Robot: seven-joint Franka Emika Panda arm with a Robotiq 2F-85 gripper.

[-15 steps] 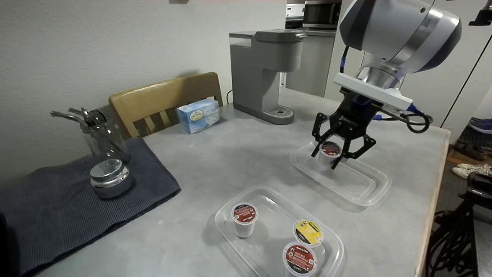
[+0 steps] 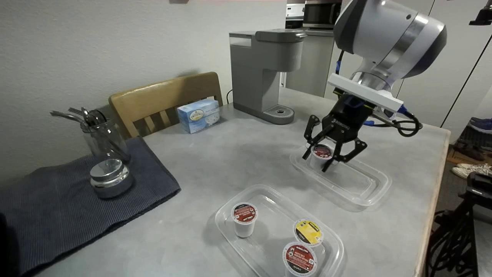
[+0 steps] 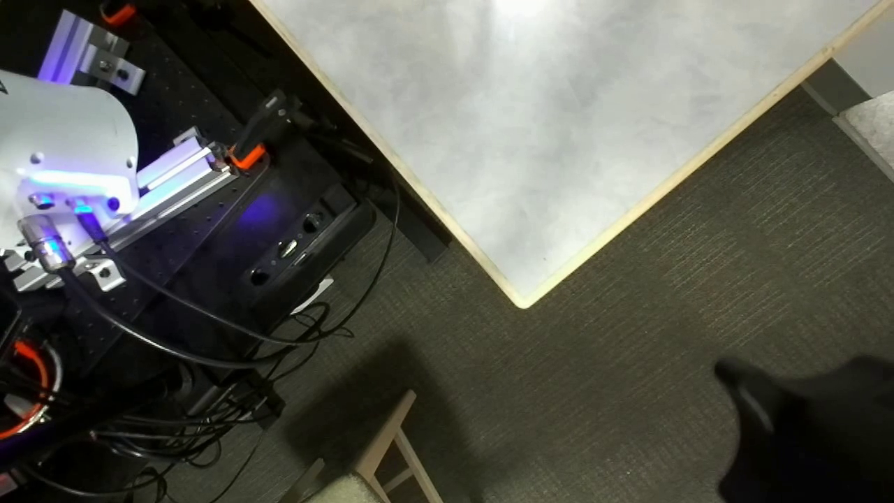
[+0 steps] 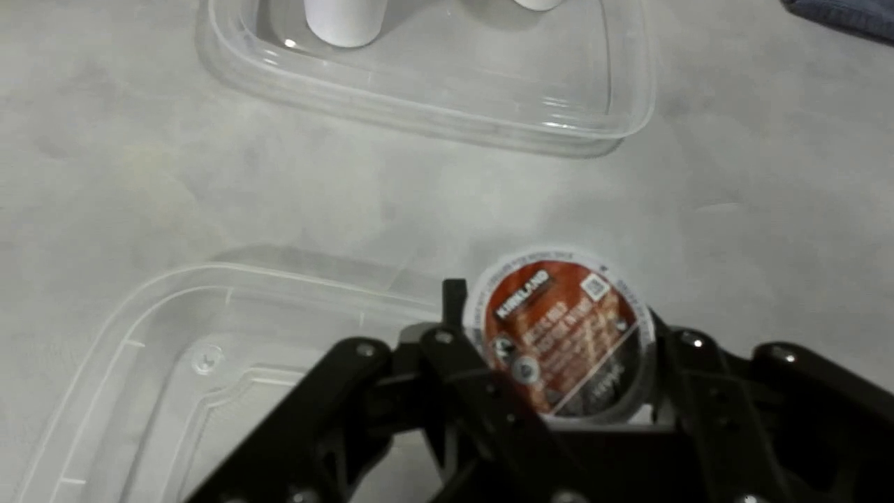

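Observation:
A coffee pod with a red Kirkland lid [image 4: 566, 335] is held between the fingers of my gripper, its lid facing the wrist camera. In exterior view 1 my gripper [image 2: 318, 161] is shut on this pod [image 2: 321, 154], over the left end of the farther clear plastic tray [image 2: 364, 196]. The wrist view places the pod over the edge of that tray [image 4: 205, 276], near a corner. A second clear tray [image 2: 263, 188] is nearer the exterior camera. It holds a red-lidded pod [image 2: 244, 219], a yellow-lidded pod [image 2: 308, 232] and another red-lidded pod [image 2: 300, 259].
A grey coffee maker [image 2: 263, 74] stands at the back, with a blue tea box [image 2: 198, 115] left of it. On the dark cloth [image 2: 60, 207] are a silver-lidded jar [image 2: 110, 177] and a glass of cutlery [image 2: 106, 138]. Bare table lies between the cloth and the trays.
My gripper has moved slightly left in exterior view 1, carrying the pod with it toward the left edge of the farther tray. The trays and other pods stay put.

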